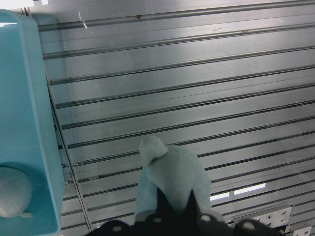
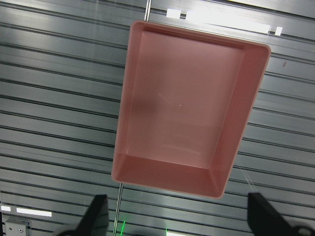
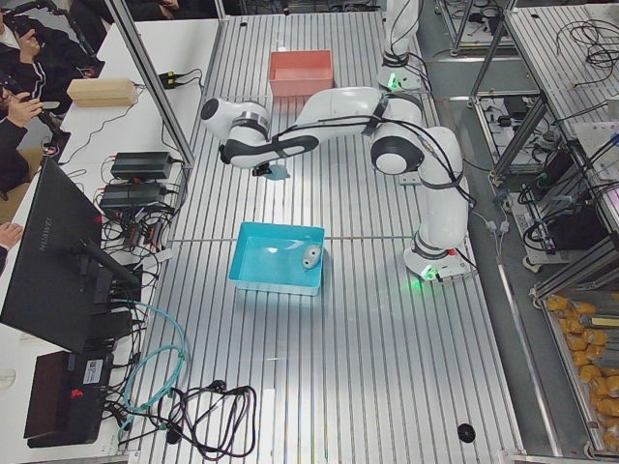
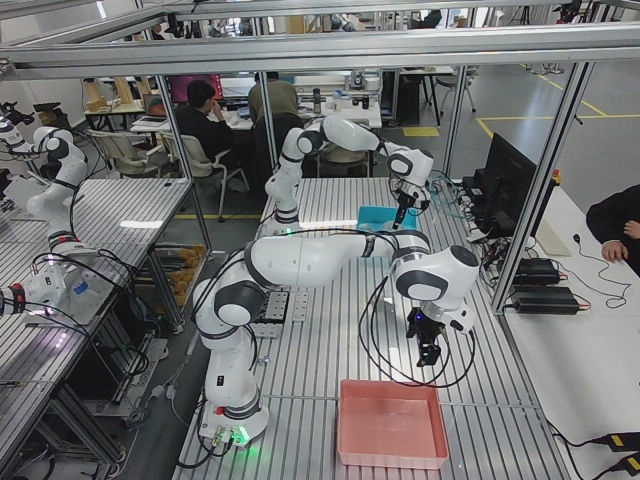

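Observation:
My left gripper is shut on a pale blue soft toy [image 1: 172,172], held in the air above the slatted table beside the blue bin [image 3: 276,280]. In the left wrist view that bin [image 1: 34,98] fills the left edge, with another soft toy [image 1: 12,191] inside. My right gripper is open, nothing between its fingers, high over an empty red bin [image 2: 179,103], which also shows at the near end of the table in the camera right view [image 4: 392,425].
A monitor [image 3: 53,261], black power boxes and cables line the side bench. Loose cables [image 3: 213,416] lie at one table corner. Aluminium posts [image 4: 530,230] frame the table. The strip between the two bins is largely bare.

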